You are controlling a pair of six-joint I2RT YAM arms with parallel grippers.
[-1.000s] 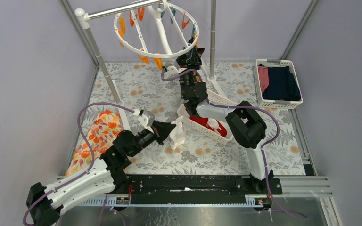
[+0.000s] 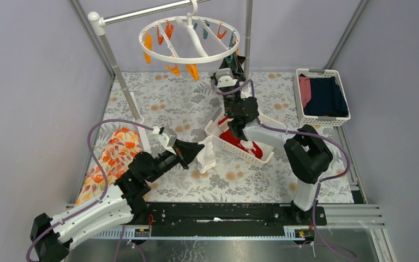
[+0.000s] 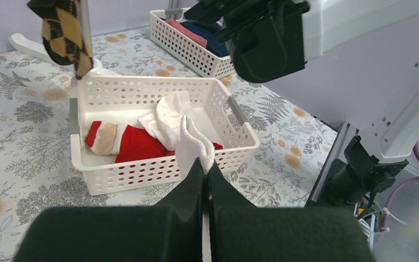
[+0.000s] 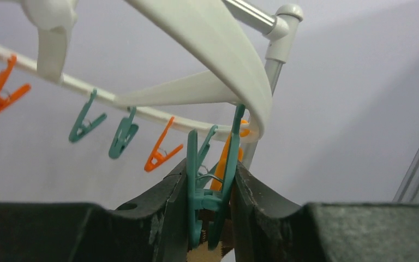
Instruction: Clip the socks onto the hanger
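A white sock [image 3: 193, 143] hangs pinched in my left gripper, which is shut on it in front of the basket. Above the table, the round white hanger [image 2: 151, 50] carries orange and teal clips. My right gripper is at the hanger's rim, its fingers [image 4: 244, 183] apart on either side of a teal clip [image 4: 229, 169]. Whether they grip it is unclear. A brown checked sock [image 3: 65, 38] hangs there; its tan part [image 4: 204, 253] shows just below the clip. What holds its top is hidden.
Red and white socks lie in a white basket [image 3: 142, 81] mid-table. Another basket [image 2: 321, 121] with dark and pink cloth stands at the back right. Patterned orange cloth [image 2: 112, 158] lies at the left, near the hanger's pole [image 2: 121, 76].
The left arm and its white sock stay put.
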